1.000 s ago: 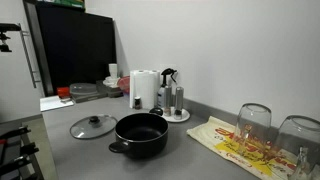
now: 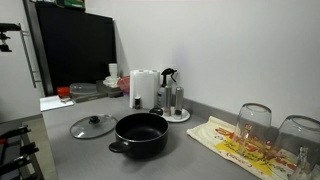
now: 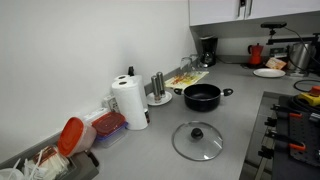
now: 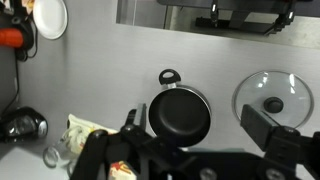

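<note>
A black pot (image 2: 142, 134) stands uncovered and empty on the grey counter; the wrist view shows its dark inside (image 4: 180, 116) from above. Apart from it lies a glass lid (image 3: 198, 141) with a black knob, flat on the counter. My gripper is over the counter, its dark fingers (image 4: 256, 124) spread wide at the lower part of the wrist view. Nothing is held between them. Neither exterior view shows the gripper.
Upturned glasses (image 2: 253, 122) rest on a patterned cloth (image 2: 222, 137) beyond the pot. Along the wall stand a paper towel roll (image 3: 130, 103), shakers and a spray bottle (image 2: 169, 86). Bare counter surrounds the lid on its near side.
</note>
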